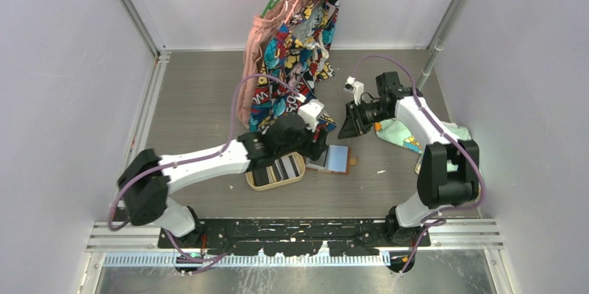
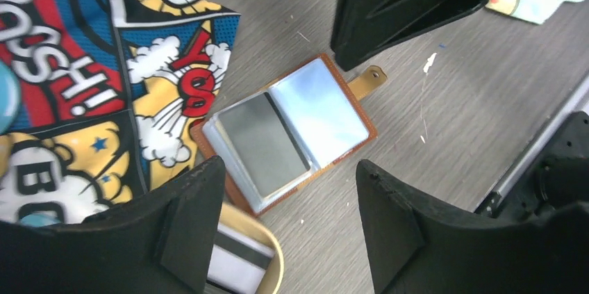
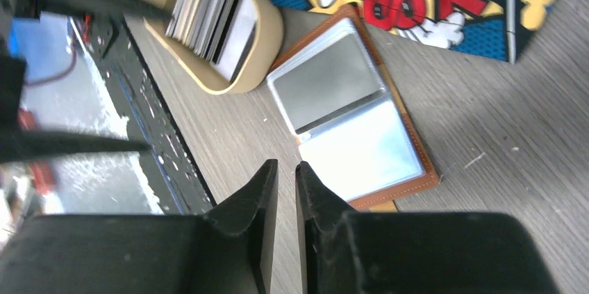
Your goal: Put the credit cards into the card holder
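The open card holder (image 1: 337, 159) lies on the table, brown-edged with a tab, showing a grey sleeve and a pale blue one. A tan box (image 3: 262, 51) of several upright cards (image 3: 208, 9) sits beside it. My left gripper is above them, its fingers wide apart with nothing between them. My right gripper hangs above the holder's tab side, its fingertips close together with a narrow gap and nothing visible between them.
Patterned clothing (image 1: 292, 64) on hangers drapes just behind the holder. A pale green cloth (image 1: 399, 134) lies at the right, under the right arm. Bare table is at left and front.
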